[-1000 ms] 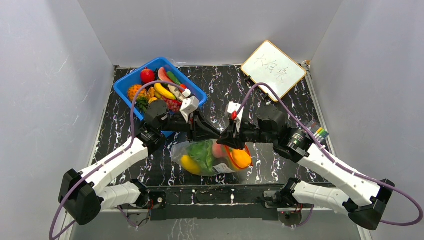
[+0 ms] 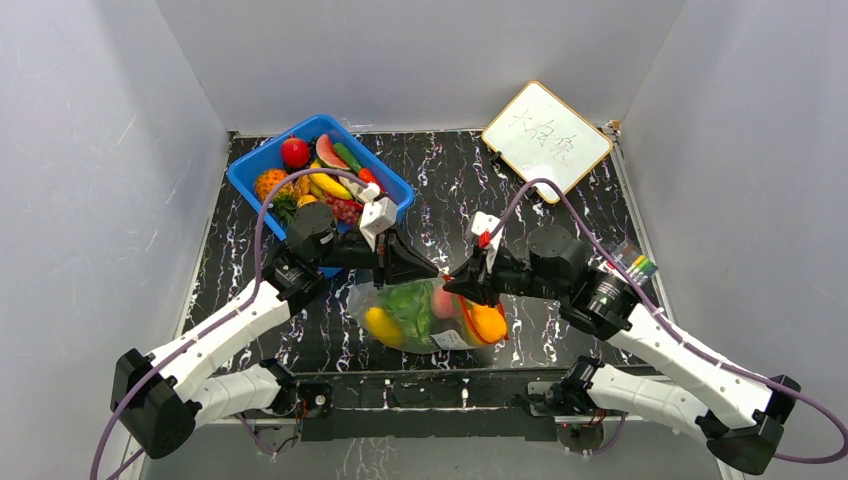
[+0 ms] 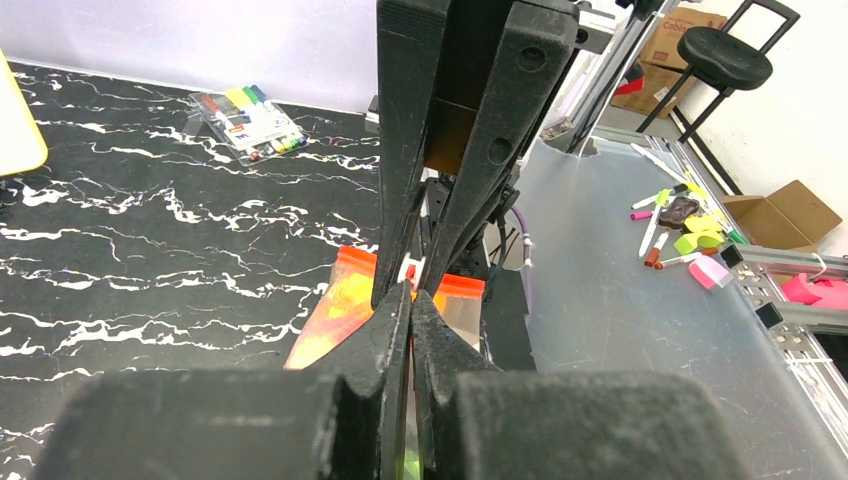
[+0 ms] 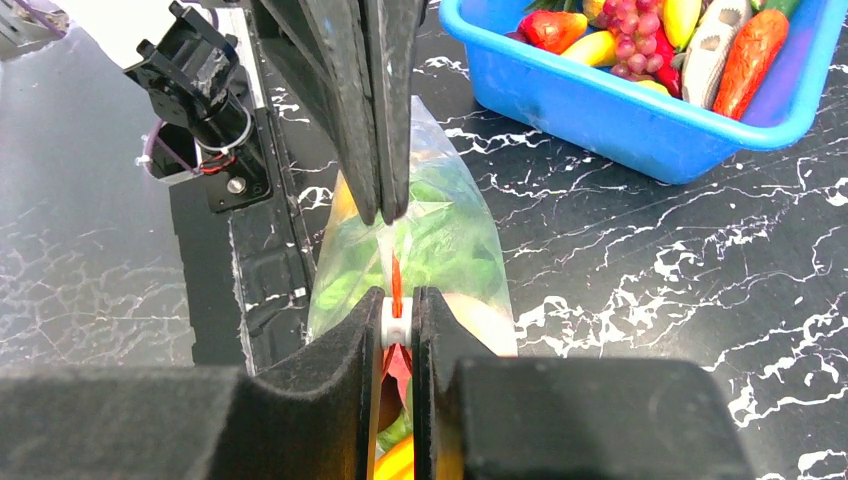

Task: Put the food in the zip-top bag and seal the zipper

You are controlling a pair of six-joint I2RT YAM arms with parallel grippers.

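The zip top bag [image 2: 410, 320] lies at the front middle, holding yellow, green, pink and orange food [image 2: 488, 322], with a red-orange zipper edge at its right. My right gripper is shut on the white zipper slider, with the red strip running through it. Just beyond it, my left gripper is shut, its tips close above the bag and the slider; nothing clear shows between its fingers. In the top view both grippers meet over the bag's back edge.
A blue basket [image 2: 240, 176] of toy produce stands at back left, a whiteboard [image 2: 545, 140] at back right, and a pack of markers [image 2: 635, 262] at the right edge. The back middle of the table is clear.
My right gripper has moved slightly right, away from my left gripper, and the bag's right part has shifted a little with it. My left gripper has barely moved.
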